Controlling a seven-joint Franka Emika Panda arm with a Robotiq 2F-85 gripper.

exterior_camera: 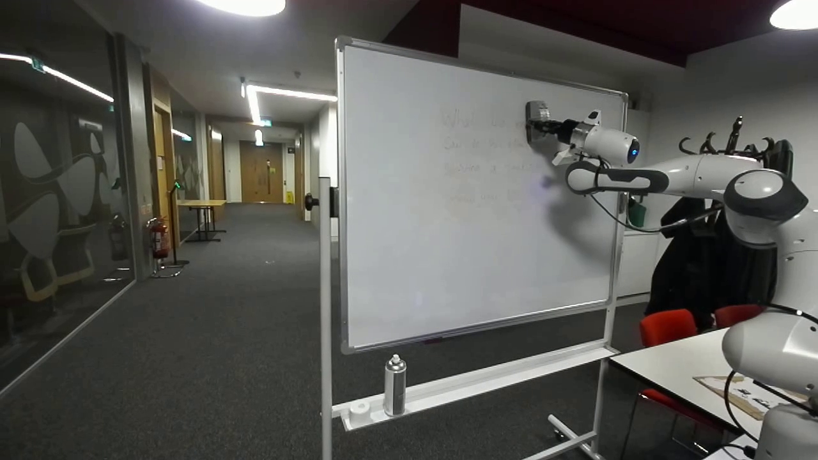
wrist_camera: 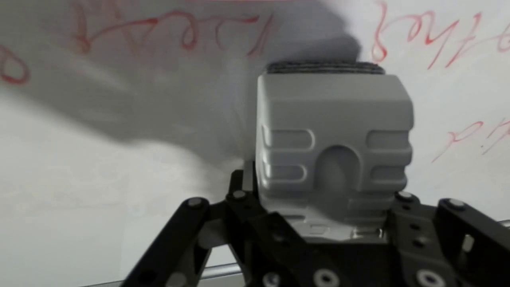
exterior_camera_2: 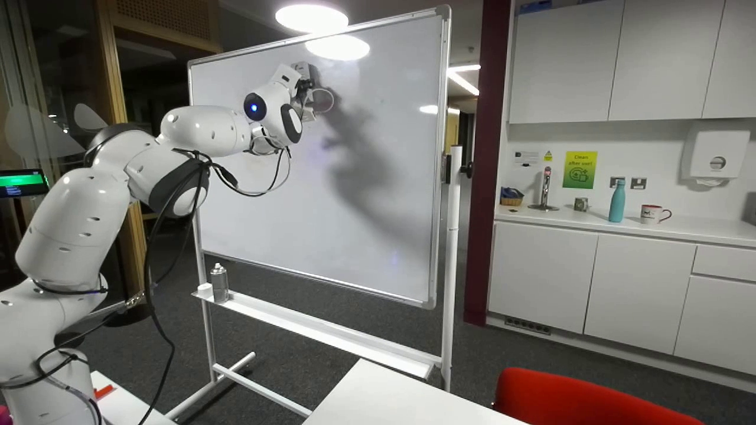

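A grey whiteboard eraser (wrist_camera: 334, 114) with a dark layered felt edge fills the middle of the wrist view. My gripper is shut on it, one black finger at each side. In exterior view 1 the eraser (exterior_camera: 537, 115) is at the upper right of the whiteboard (exterior_camera: 460, 260), its felt side towards the surface; whether it presses there is hard to tell. Faint red handwriting (exterior_camera: 479, 121) runs in several lines left of the eraser. Close up, red strokes (wrist_camera: 189, 31) show upside down on both sides of it. From exterior view 2, the arm partly hides the gripper (exterior_camera_2: 306, 92).
Below the board, a ledge (exterior_camera: 491, 379) carries a silver spray can (exterior_camera: 395, 387) and a small white roll (exterior_camera: 358, 414). A white table (exterior_camera: 682, 364) and red chairs (exterior_camera: 665, 327) stand by the arm. The board's lower half is clear of objects.
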